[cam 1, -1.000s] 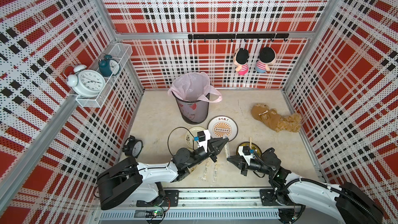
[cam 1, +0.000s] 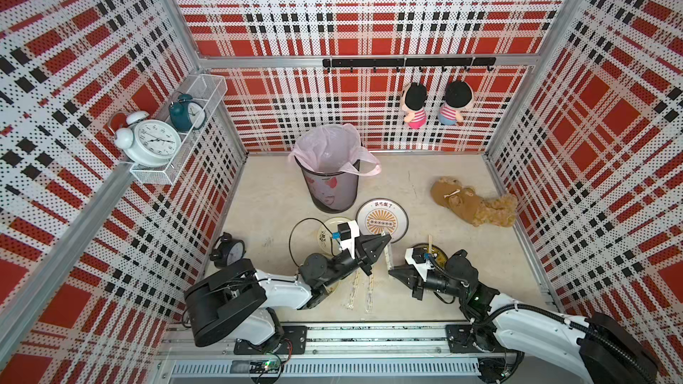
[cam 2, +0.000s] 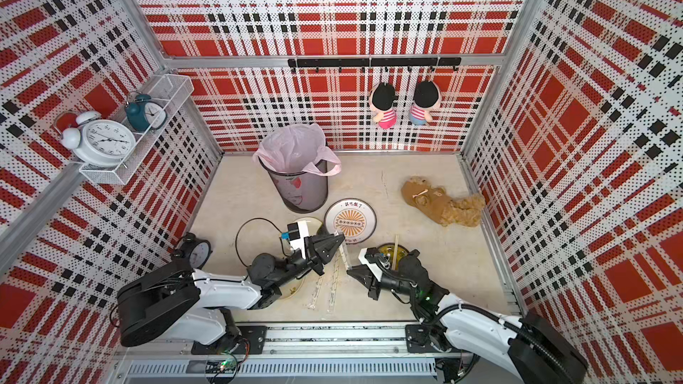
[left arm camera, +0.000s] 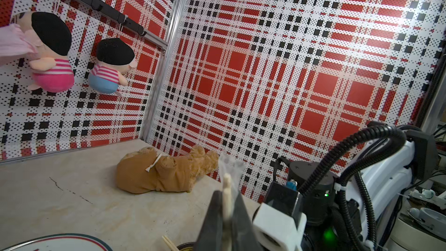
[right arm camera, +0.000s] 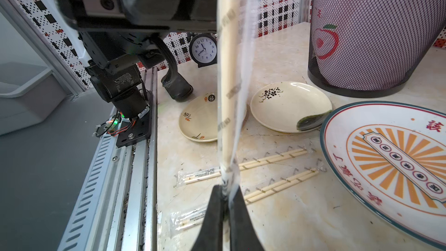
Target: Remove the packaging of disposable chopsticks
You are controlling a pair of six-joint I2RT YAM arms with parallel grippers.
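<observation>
A wrapped pair of chopsticks (right arm camera: 227,88) stands nearly upright between my two grippers, its clear plastic wrapper (right arm camera: 250,41) loose along one side. My left gripper is shut on the upper part of the packet. A pale stick end and clear film (left arm camera: 231,165) stick up past its fingers. Lower down, my right gripper is shut on the bunched bottom end of the wrapper. Two more wrapped packets, a nearer one (right arm camera: 283,186) and a farther one (right arm camera: 271,159), lie on the table.
A bin (cam 1: 333,192) with a pink bag stands behind. A round plate (cam 1: 382,222) lies before it, two cream dishes to its left. Beside my right arm sits a dark bowl (cam 1: 444,250) with sticks in it. A brown plush (cam 1: 469,202) lies at right.
Both grippers have shifted very slightly left with the packet still between them. The left arm's elbow has swung to the right.
</observation>
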